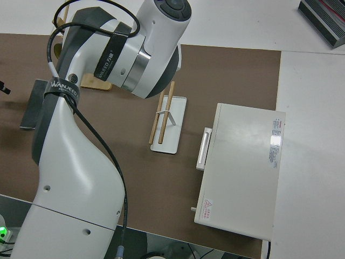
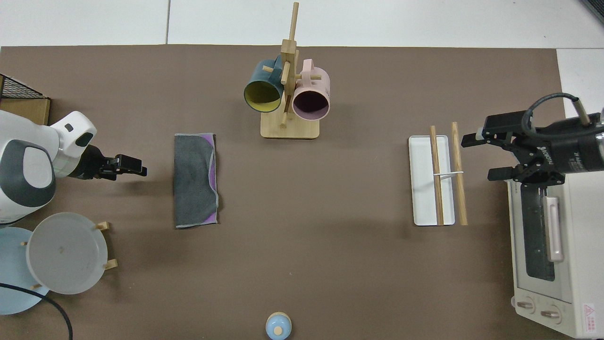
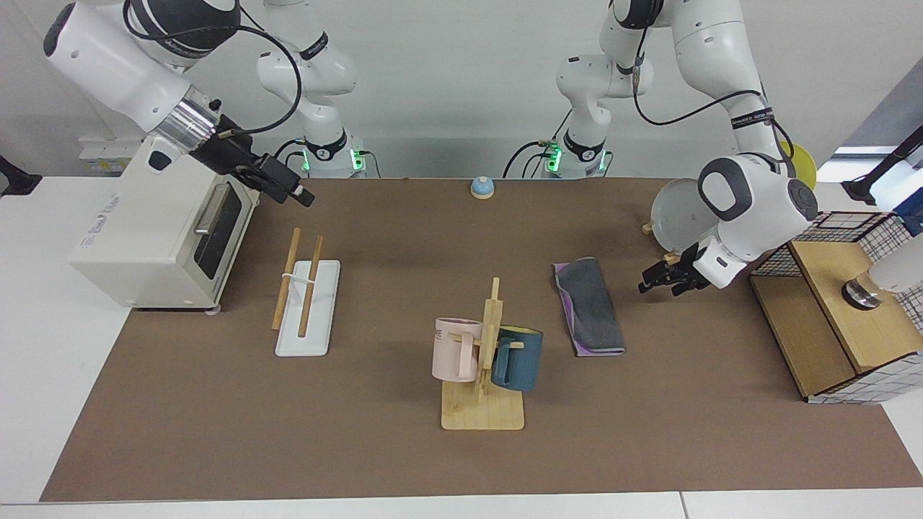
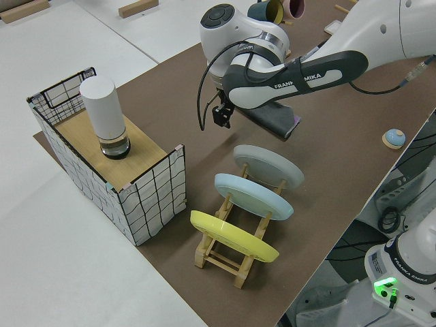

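Observation:
A mug tree [image 2: 289, 133] holds a teal mug [image 2: 261, 85] and a pink mug [image 2: 311, 93]. A grey-purple cloth [image 2: 192, 181] lies to its left. In the top view my left gripper [image 2: 127, 169] hangs at the left, above the plate rack with grey [image 2: 67, 253] and blue plates [image 2: 14, 260]. My right gripper [image 2: 475, 157] is at the right, near a white stand with two wooden bars [image 2: 420, 181], its two finger sides spread apart. Nothing shows held by either gripper; the left one's fingers are too small to judge.
A white oven [image 2: 586, 255] fills the right side. A wire basket with a wooden shelf [image 2: 25, 108] stands at the left, a small blue round object [image 2: 278, 327] at the near edge. A yellow plate [image 4: 233, 235] shows in the right view. The middle is clear.

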